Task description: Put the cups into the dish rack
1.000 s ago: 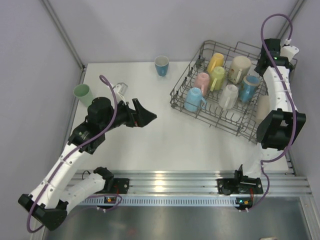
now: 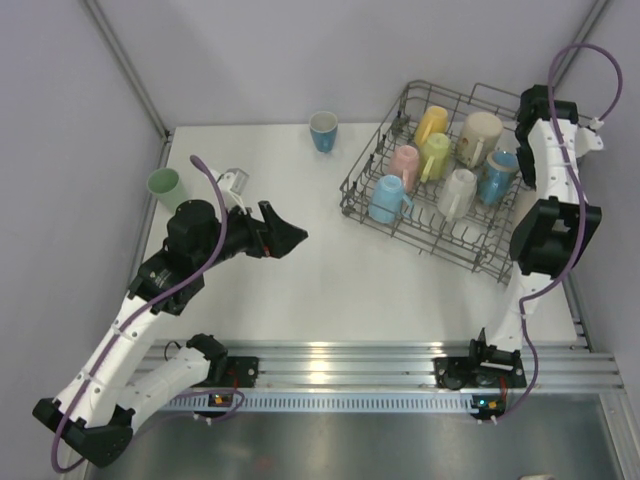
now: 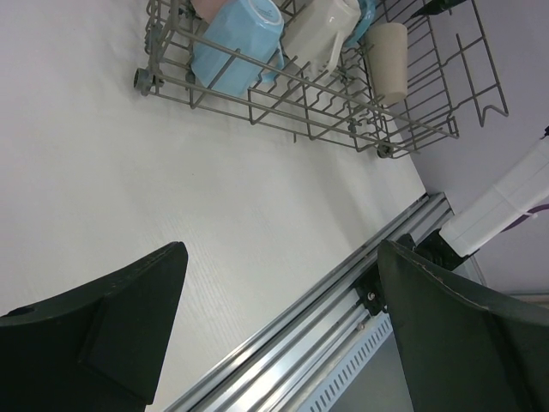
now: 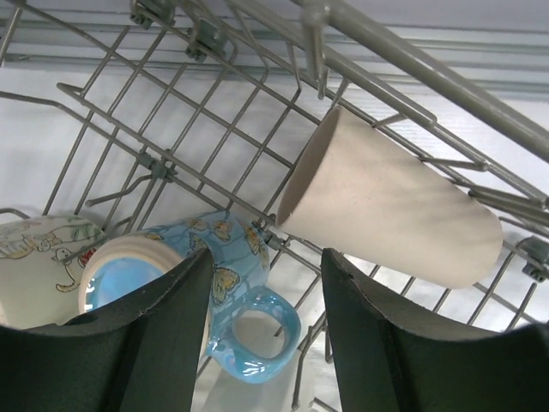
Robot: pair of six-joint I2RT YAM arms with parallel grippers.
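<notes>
In the top view, a blue cup [image 2: 323,131] and a green cup [image 2: 166,188] stand on the white table. The wire dish rack [image 2: 452,252] holds yellow [image 2: 432,123], pink [image 2: 404,163], lime [image 2: 434,157], light blue [image 2: 387,198], white [image 2: 457,194], cream [image 2: 479,138] and blue patterned [image 2: 497,178] cups. A beige cup [image 4: 399,210] lies on its side at the rack's right. My left gripper is open above bare table, nothing between its fingers. Over the rack's right side, my right gripper has its fingers apart; the blue patterned cup's handle shows beyond the gap.
The rack's upper rails [image 4: 412,64] cross close to the right gripper. Grey walls border the back and right. Open table lies left of the rack, between the left arm and the two loose cups. A metal rail [image 2: 330,350] runs along the front edge.
My right gripper has turned and shifted slightly over the rack's right side. The left arm has drifted a little to the left. The cups in view look unmoved.
</notes>
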